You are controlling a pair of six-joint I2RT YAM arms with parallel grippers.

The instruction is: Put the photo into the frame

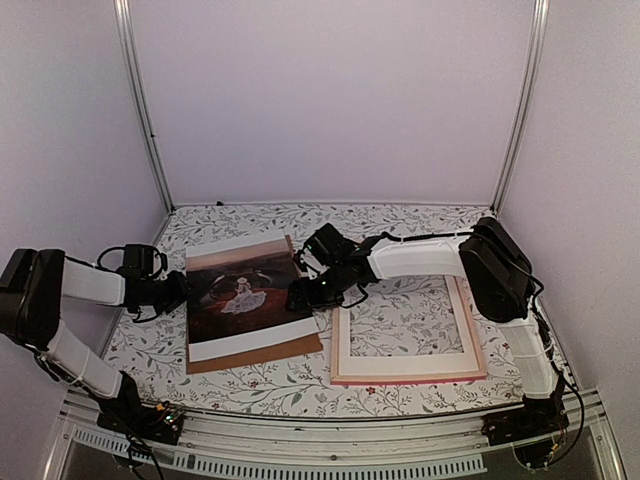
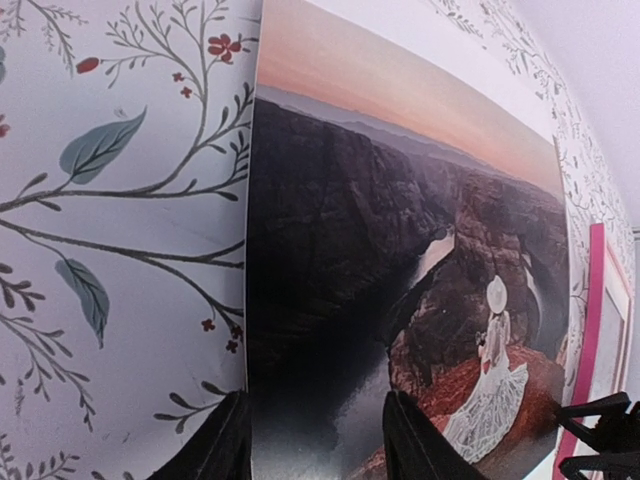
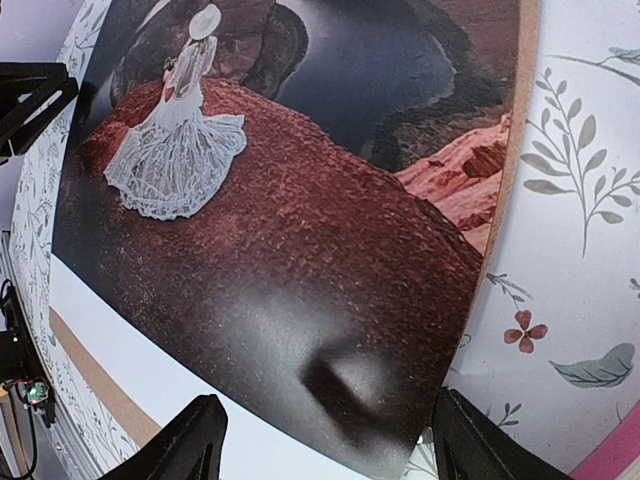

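The photo (image 1: 240,295), a dark canyon scene with a figure in a white dress, lies flat on a brown backing board (image 1: 260,355) at centre left. To its right lies the pale wooden frame (image 1: 410,368), partly covered by my right arm. At the photo's left edge, my left gripper has its fingers parted, the edge running close to one finger (image 2: 228,440). Over the photo's right edge stands my right gripper, fingers apart, with one finger (image 3: 455,430) at that edge. Whether the fingertips touch the photo is unclear.
A flower-patterned cloth (image 1: 265,398) covers the table between pale walls (image 1: 330,100). Inside the frame only patterned cloth shows. Free room lies behind the frame and in front of the backing board.
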